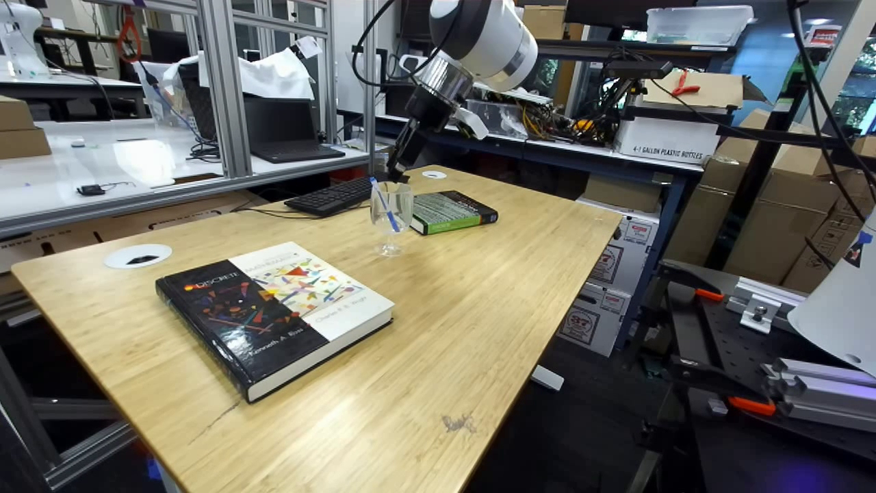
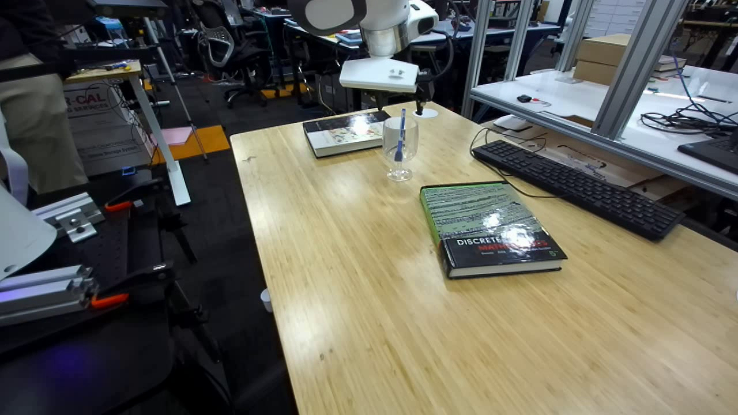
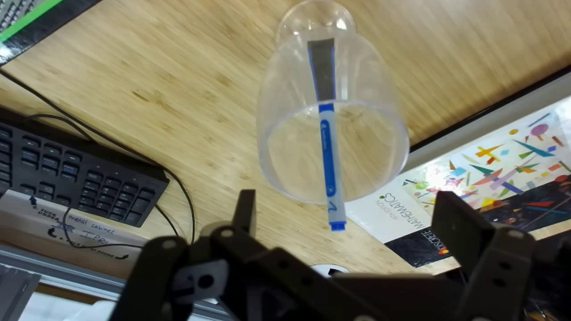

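A clear stemmed glass (image 3: 382,80) stands upright on the wooden table (image 1: 493,271), with a blue-and-white marker (image 3: 330,160) leaning inside it. The marker's blue end sticks out above the rim, as the second exterior view also shows. My gripper is open, its two fingers wide apart. In the wrist view the marker's upper end points into the gap between them, with no contact visible. From exterior view 1, the dark gripper (image 1: 397,167) appears just above and behind the glass (image 1: 392,209).
A black-and-white book (image 1: 275,312) lies on one side of the glass, and a green-and-black book (image 2: 491,228) on the other. A black keyboard (image 2: 581,183) with its cable runs along the table edge near the metal frame. The table's opposite side is clear.
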